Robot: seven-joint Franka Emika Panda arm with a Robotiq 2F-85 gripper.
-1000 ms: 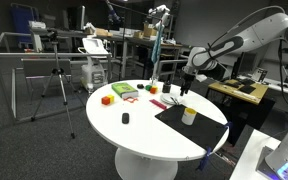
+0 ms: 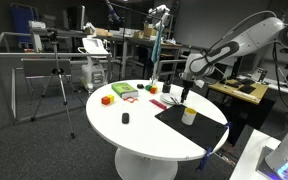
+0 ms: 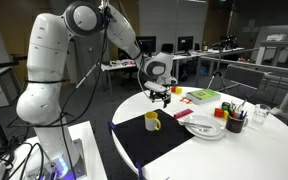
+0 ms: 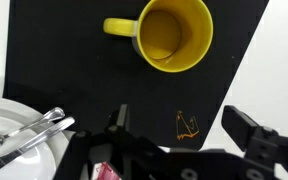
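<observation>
A yellow mug (image 4: 174,35) stands upright on the black mat (image 4: 74,60), and its inside looks empty in the wrist view. Its handle points left there. My gripper is open, fingers wide apart, with only mat and table seen between them. In exterior view 2 the gripper (image 3: 160,99) hangs above the table, behind and apart from the mug (image 3: 152,121). Exterior view 1 likewise has the gripper (image 2: 184,98) beyond the mug (image 2: 188,118).
A white plate (image 3: 205,133) with cutlery (image 4: 29,140) lies beside the mat. Nearby are a red object (image 3: 186,112), a dark cup of utensils (image 3: 235,120) and a green box (image 3: 203,97). The front of the round table (image 2: 134,138) is mostly bare.
Over the last second the arm has come down a little, bringing my gripper lower towards the table. The mug and the other objects have stayed put.
</observation>
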